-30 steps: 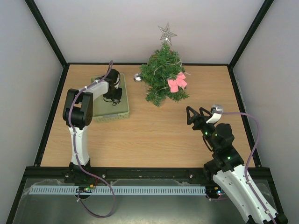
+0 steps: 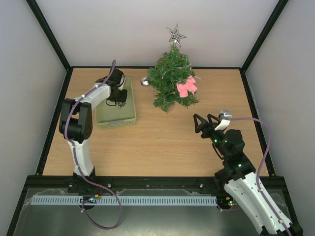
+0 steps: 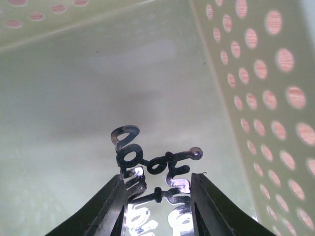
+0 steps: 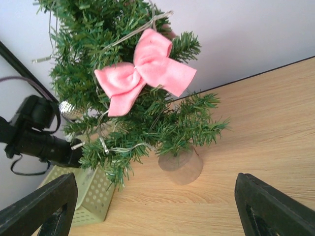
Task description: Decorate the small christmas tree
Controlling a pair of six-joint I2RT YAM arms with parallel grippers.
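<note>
My left gripper is down in the green basket (image 2: 115,120), shut on silver lettering ornaments (image 3: 132,155) that dangle between its fingers; the shiny cut-out words show against the basket floor. The small tree (image 2: 170,73) stands at the back centre with a silver star (image 2: 176,36) on top and a pink bow (image 4: 140,71) on its front right. A silver bauble (image 2: 145,81) shows at its left side. My right gripper (image 2: 204,123) is open and empty, facing the tree from the front right.
The basket's perforated wall (image 3: 266,113) rises beside the left gripper. The wooden table (image 2: 157,147) is clear in front of the tree and to its right. Pale walls surround the table at back and sides.
The left arm and gripper have shifted slightly left and up with the ornaments. My right arm has moved very slightly; the tree looks unchanged.
</note>
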